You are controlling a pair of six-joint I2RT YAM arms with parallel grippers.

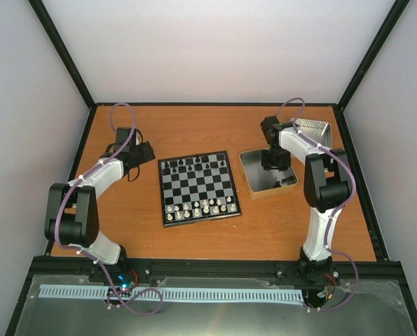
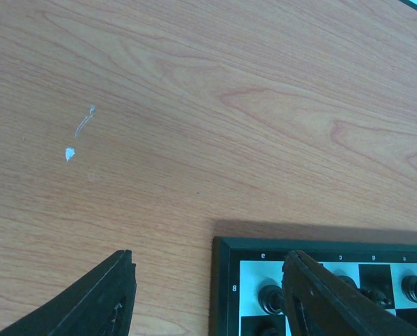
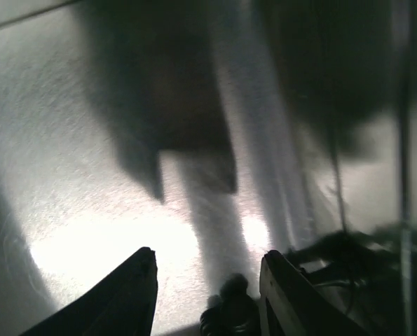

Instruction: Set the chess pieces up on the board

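The chessboard (image 1: 197, 189) holds white pieces along its near side and black pieces along its far side. In the left wrist view its corner (image 2: 225, 280) shows under my left gripper, which is open, above bare table and black pieces (image 2: 271, 299). My right gripper hangs in the wooden box (image 1: 254, 189) with a metal-looking floor, fingers apart, a black piece (image 3: 230, 315) low between and just beyond the fingertips; whether they touch it I cannot tell.
A silver tray (image 1: 317, 129) stands at the back right, behind the box. The table is clear around the board's front and back.
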